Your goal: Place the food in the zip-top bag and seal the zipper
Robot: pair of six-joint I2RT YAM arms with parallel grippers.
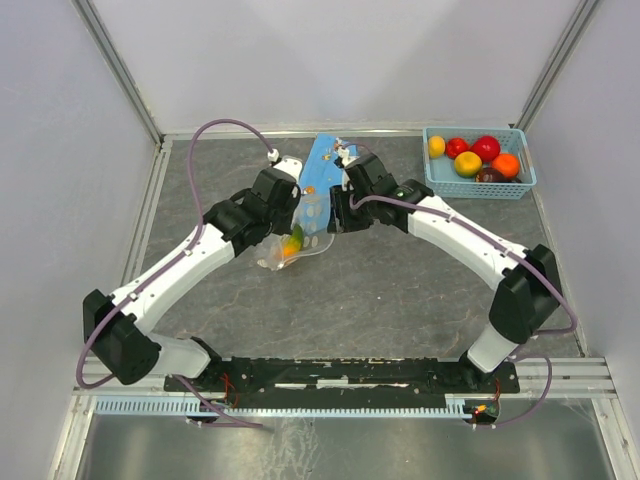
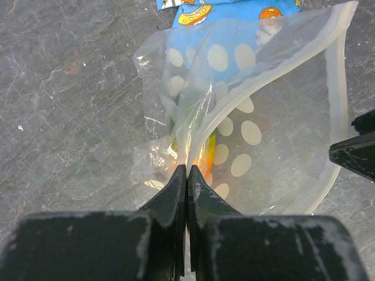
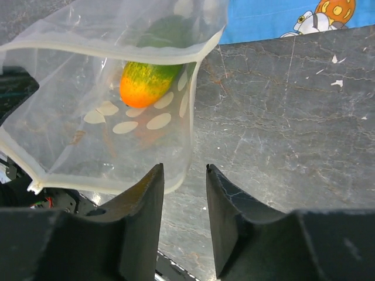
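Note:
A clear zip top bag (image 2: 275, 140) with pale oval dots hangs with its mouth spread, its lower part near the table. Inside lies a green and orange mango-like fruit (image 3: 146, 82), also visible in the top view. My left gripper is shut on the bag's rim at one side. At the other side, my right gripper is part open; in its own view the bag's edge passes by the left finger, and bare table shows between the fingertips.
A blue basket (image 1: 477, 188) of several fruits and vegetables stands at the back right. Behind the bag lies a blue printed cloth or pouch (image 1: 322, 165). The table's front middle (image 1: 340, 310) is clear.

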